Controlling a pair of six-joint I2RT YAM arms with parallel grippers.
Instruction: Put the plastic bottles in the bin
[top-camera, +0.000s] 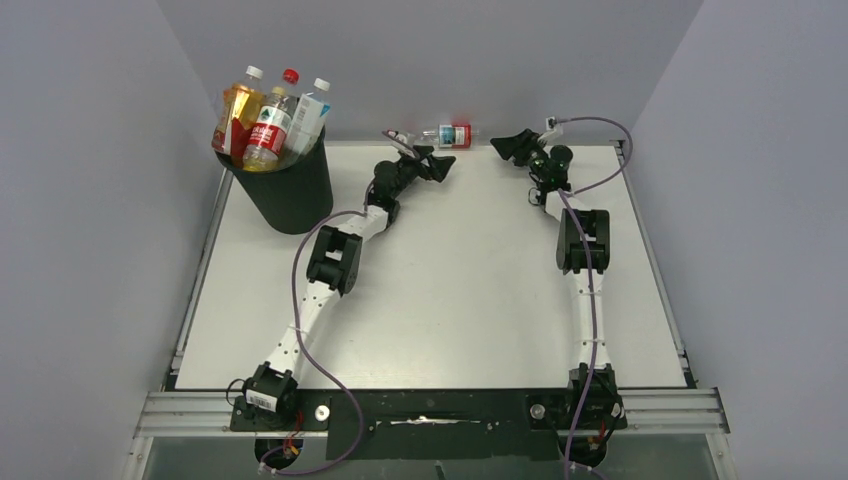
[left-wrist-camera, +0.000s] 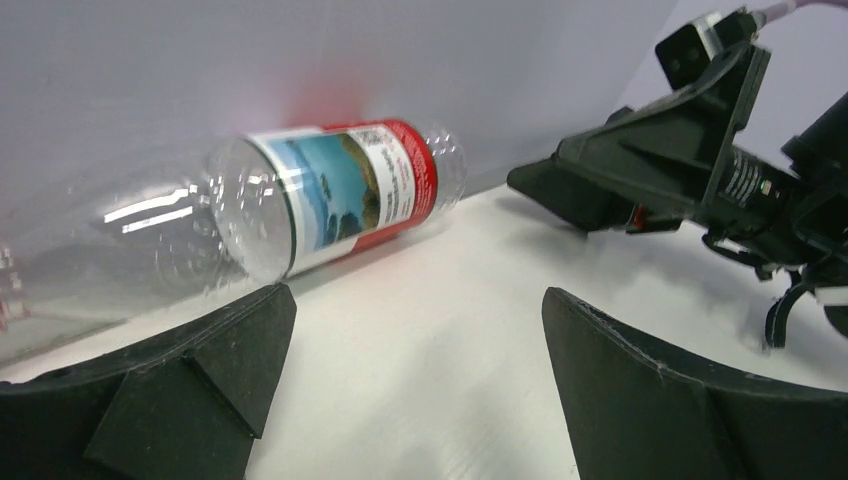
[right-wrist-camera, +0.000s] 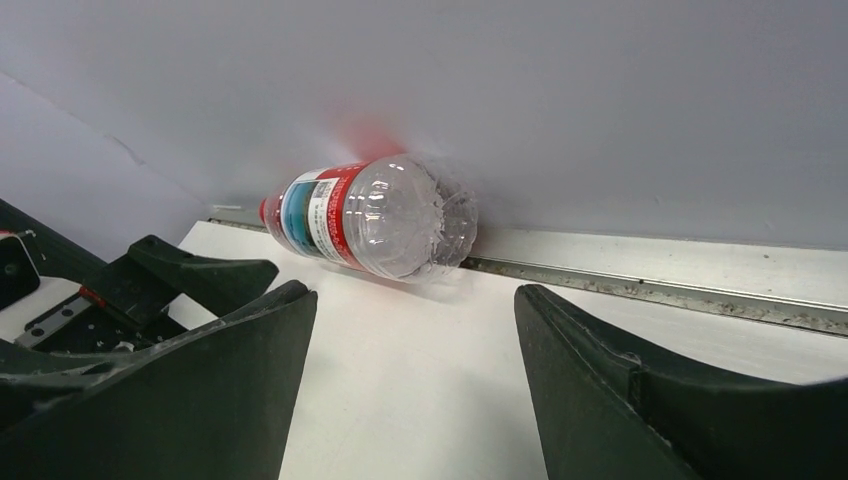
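Observation:
A clear plastic bottle with a red and blue label (top-camera: 453, 136) lies on its side along the back wall, between my two grippers. My left gripper (top-camera: 436, 162) is open just in front of it, nothing between the fingers; in the left wrist view the bottle (left-wrist-camera: 350, 190) lies beyond the fingertips. My right gripper (top-camera: 508, 146) is at its right; in the right wrist view its fingers stand apart and empty, with the bottle (right-wrist-camera: 330, 215) beyond them. A dark green bin (top-camera: 280, 200) at the back left is packed with several bottles.
The white table (top-camera: 460, 290) is clear in its middle and front. The grey back wall (top-camera: 430, 70) rises right behind the bottle, with a metal rail (right-wrist-camera: 660, 295) along the table's back edge.

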